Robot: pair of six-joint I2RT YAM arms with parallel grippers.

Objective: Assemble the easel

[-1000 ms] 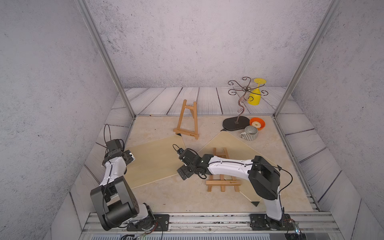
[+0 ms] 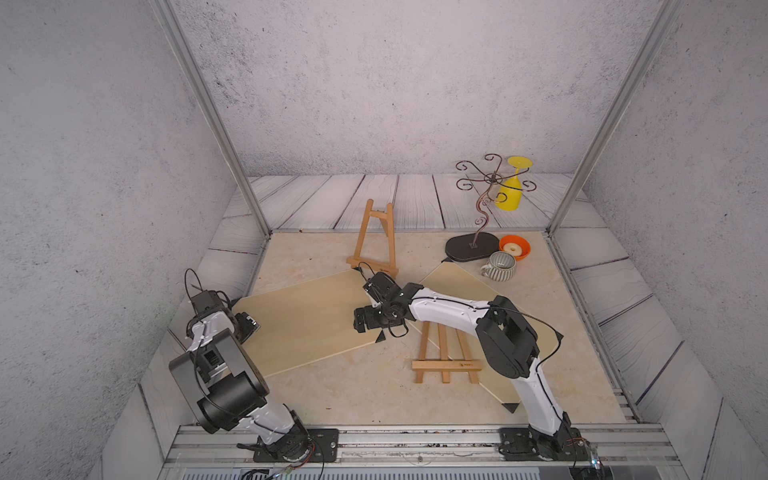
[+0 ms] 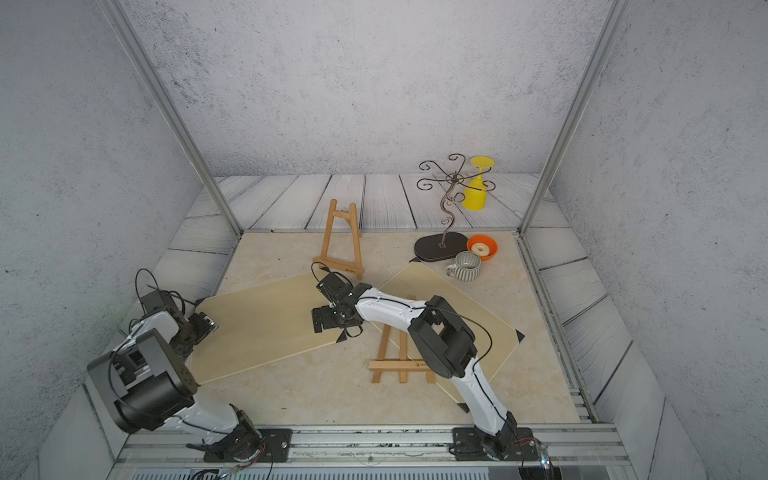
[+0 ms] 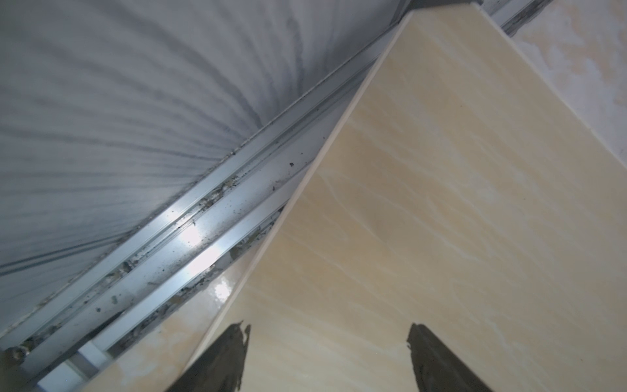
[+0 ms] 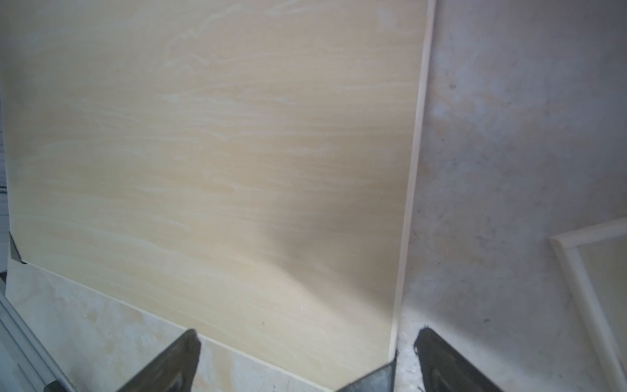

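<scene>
A pale board (image 2: 296,316) with dark corners lies flat on the left of the table. My left gripper is over its left end, fingers apart with nothing between them. My right gripper stands open over the board's right corner, also empty. A small wooden easel (image 2: 360,240) stands upright at the back centre. A second easel (image 2: 445,365) lies at the front centre on another board (image 2: 528,344), partly hidden under my right arm.
At the back right are a scrolled metal stand (image 2: 460,248), a yellow goblet (image 2: 509,196), an orange bowl (image 2: 520,240) and a striped mug (image 2: 500,270). Metal rails edge the table. Some tabletop is clear at the back left and front left.
My left gripper has moved down, left and slightly forward toward the board's end. My right gripper and arm have moved back, away from the front edge.
</scene>
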